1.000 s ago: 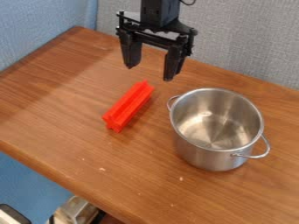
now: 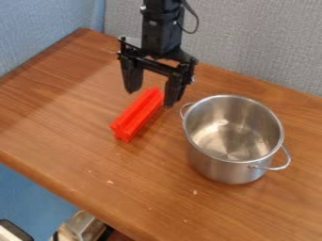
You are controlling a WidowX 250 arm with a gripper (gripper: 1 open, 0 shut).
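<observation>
My black gripper (image 2: 152, 85) hangs in the upper middle of the camera view, open, with its two fingers apart and nothing between them. Just below it a red elongated block (image 2: 136, 115) lies diagonally on the wooden table. A steel pot (image 2: 227, 155) with two wire handles stands to the right of the block, with nothing visible inside it.
The wooden table (image 2: 63, 113) is clear on the left and along the front. A grey textured wall (image 2: 265, 47) runs behind it. At the bottom left, beyond the table's edge, are a blue surface and some metal hardware.
My gripper has moved lower and slightly left, closer to the red block. The block and pot have not moved.
</observation>
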